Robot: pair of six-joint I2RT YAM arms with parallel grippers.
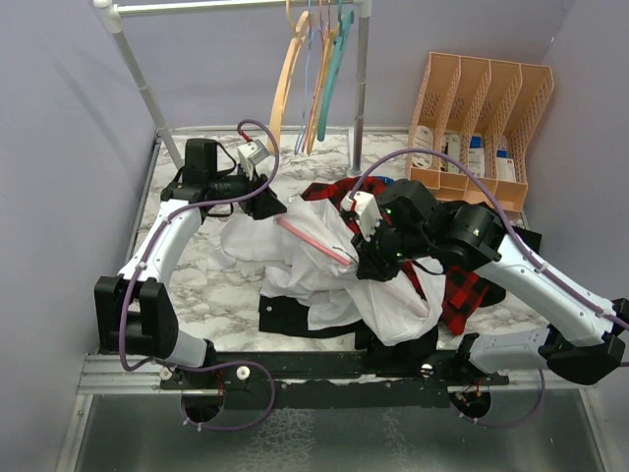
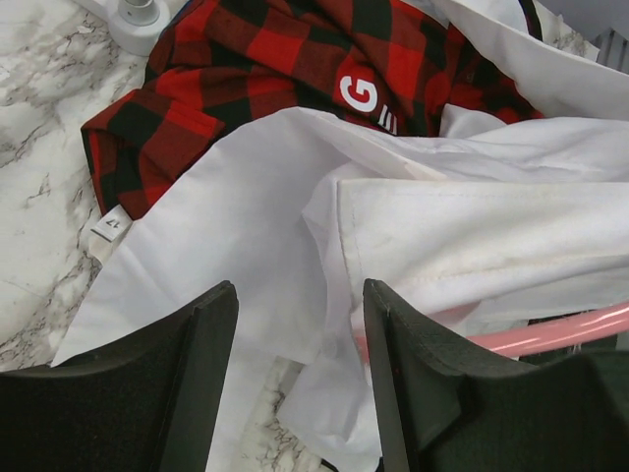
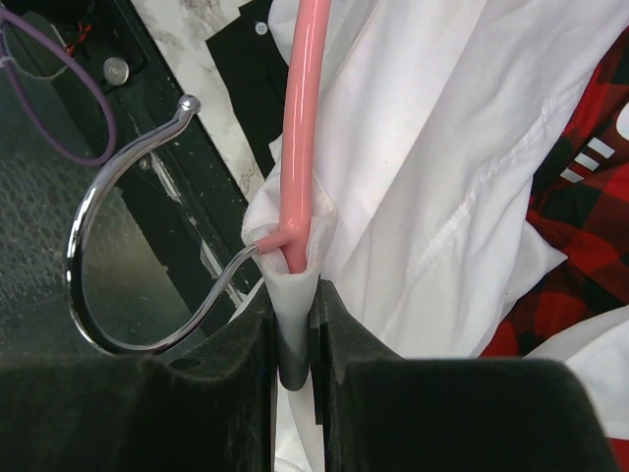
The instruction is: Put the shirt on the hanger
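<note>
A white shirt (image 1: 316, 251) lies crumpled at the middle of the table, part of it raised by my right gripper. That gripper is shut on bunched white cloth around the pink hanger (image 3: 298, 147), near its neck. The hanger's metal hook (image 3: 74, 256) curves out free to the left. In the top view the hanger slants across the shirt, its far end close to my left gripper (image 1: 275, 208). My left gripper stands open; its right fingertip overlaps the cloth edge beside the hanger's end, and whether they touch cannot be told.
Red-and-black plaid cloth (image 1: 462, 295) lies behind and right of the shirt. Several hangers (image 1: 287, 79) hang from a white rack (image 1: 197, 8) at the back. A tan divided organizer (image 1: 482, 118) stands back right. Bare marble table (image 1: 201, 305) shows at left.
</note>
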